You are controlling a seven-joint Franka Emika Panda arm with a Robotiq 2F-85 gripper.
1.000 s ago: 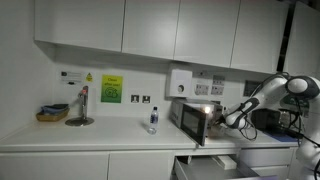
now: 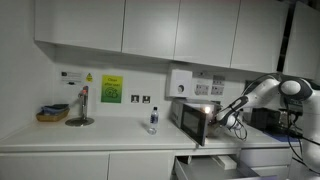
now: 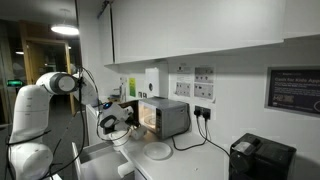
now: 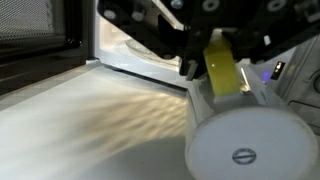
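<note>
In the wrist view, my gripper is shut on the yellow part (image 4: 224, 75) of a white, rounded object (image 4: 250, 145), whose kind I cannot tell. That object fills the lower right, with a small round mark on its near face. Behind it, the microwave's lit opening shows a pale round plate inside. The microwave (image 3: 170, 116) stands on the counter; its door (image 2: 194, 124) hangs open in exterior view 1. Both exterior views place the gripper close by the microwave's opening, where the held object is too small to make out.
A white plate (image 3: 157, 151) lies beside the microwave, with a black appliance (image 3: 260, 158) farther along. The open drawer (image 2: 214, 168) juts out below the counter. A bottle (image 2: 154, 121) stands to the left, where much of the counter is clear.
The arm's elbow and forearm have moved a little to the left in exterior view 1. The microwave door, bottle and drawer look unmoved.
</note>
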